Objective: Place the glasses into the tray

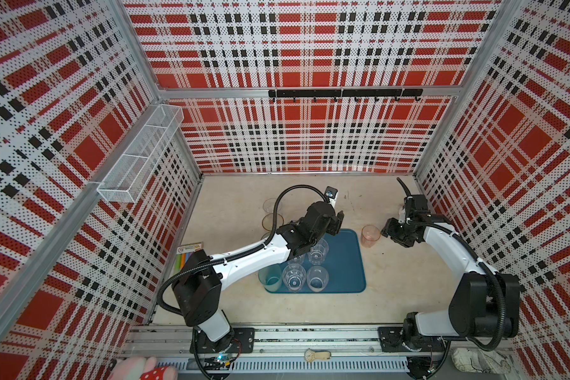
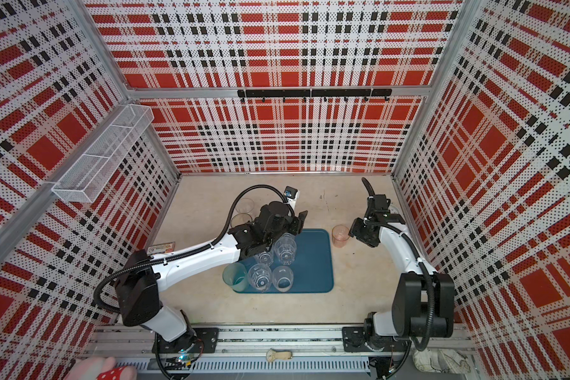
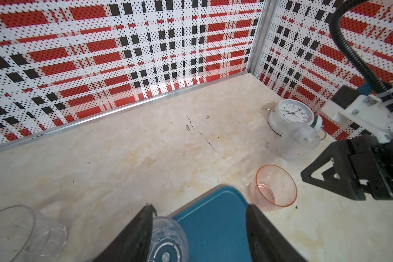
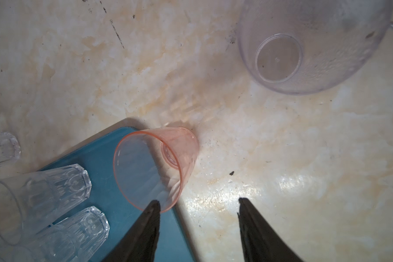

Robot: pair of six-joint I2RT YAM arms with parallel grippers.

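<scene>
A blue tray [image 1: 345, 269] bears several clear glasses [image 1: 318, 278], and a teal glass [image 1: 270, 278] stands at its left edge. Just off the tray's right edge is a pink glass [image 1: 370, 237], standing upright. My right gripper is open just right of it, nothing between its fingers; the glass's rim appears close to the left fingertip. Over the tray's back part hovers my left gripper, also open and empty. Its arm hides some of the tray's back glasses in the top left view. Behind the right gripper is a clear glass [image 3: 297, 140].
A white alarm clock [image 3: 295, 111] stands by that clear glass at the right wall. Behind the tray are an amber-rimmed glass [image 1: 269, 221] and another clear glass [image 1: 273, 205]. The tray's right part and the table's back middle are free.
</scene>
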